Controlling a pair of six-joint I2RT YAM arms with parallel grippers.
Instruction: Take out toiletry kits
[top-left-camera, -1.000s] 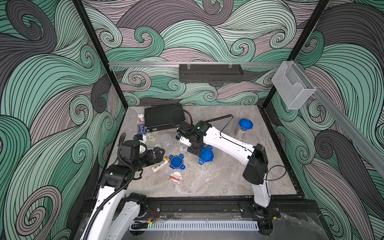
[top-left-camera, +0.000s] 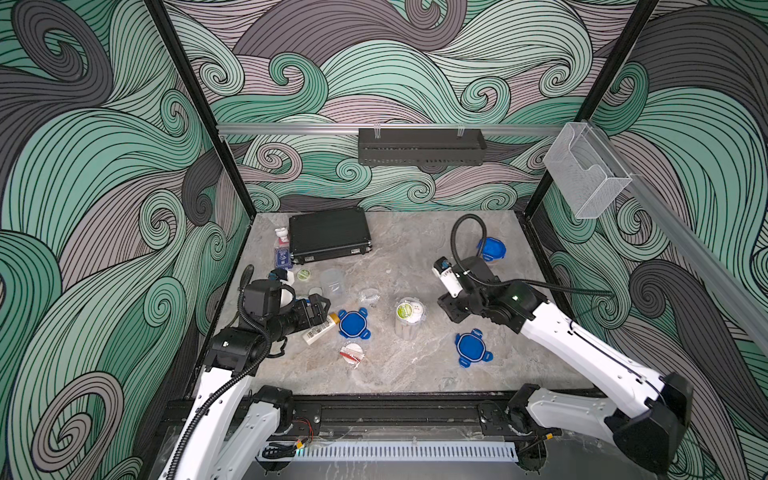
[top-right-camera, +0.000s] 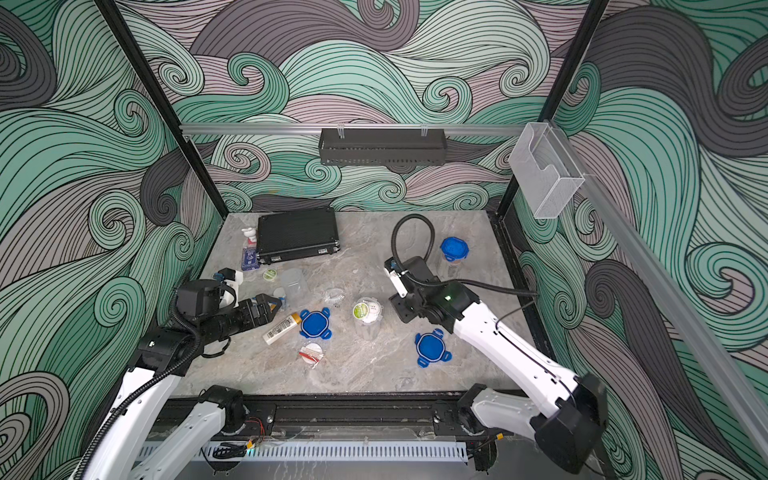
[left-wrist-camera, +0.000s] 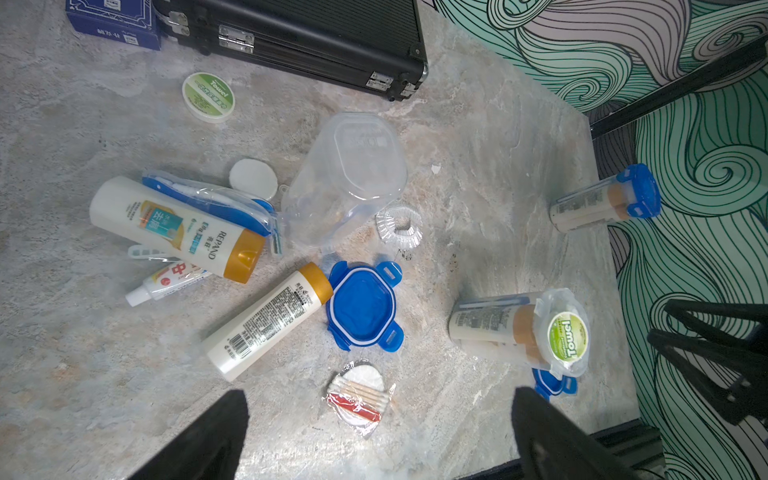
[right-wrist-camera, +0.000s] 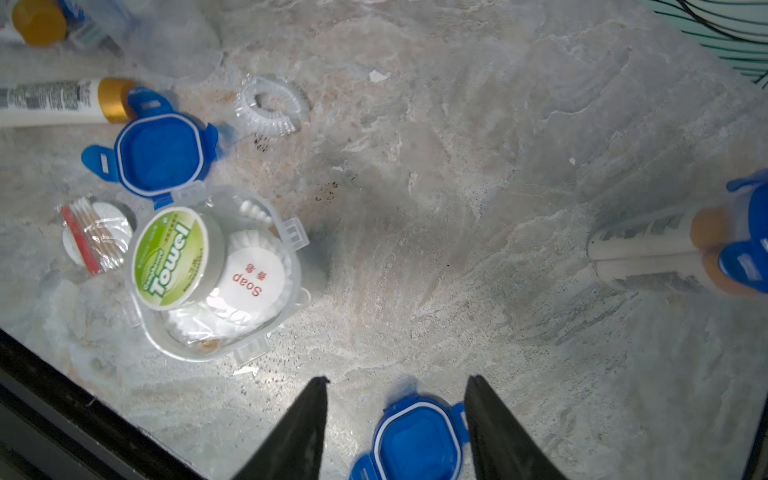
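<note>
A clear kit container (right-wrist-camera: 304, 268) stands open at the middle, with a green towel tin (right-wrist-camera: 172, 256) and a soap packet (right-wrist-camera: 254, 280) on top. A blue lid (right-wrist-camera: 416, 444) lies to its front right, below my right gripper, whose fingers stand apart, empty. A closed blue-lidded kit (left-wrist-camera: 584, 204) stands at the back right. My left gripper is open above the left-hand items: lotion bottle (left-wrist-camera: 168, 216), second bottle (left-wrist-camera: 256, 328), toothpaste (left-wrist-camera: 168, 284), toothbrush (left-wrist-camera: 208, 192), cotton swabs (left-wrist-camera: 360, 408) and an empty clear container (left-wrist-camera: 344, 164), beside another blue lid (left-wrist-camera: 360, 308).
A black case (top-left-camera: 328, 228) lies at the back left with small boxes beside it. A dark tray (top-left-camera: 420, 156) and a mesh basket (top-left-camera: 584, 172) hang on rails. The back middle of the table is mostly clear.
My right arm has swung right, away from the middle container. The blue lid that was on that container now lies front right. My left arm looks unchanged.
</note>
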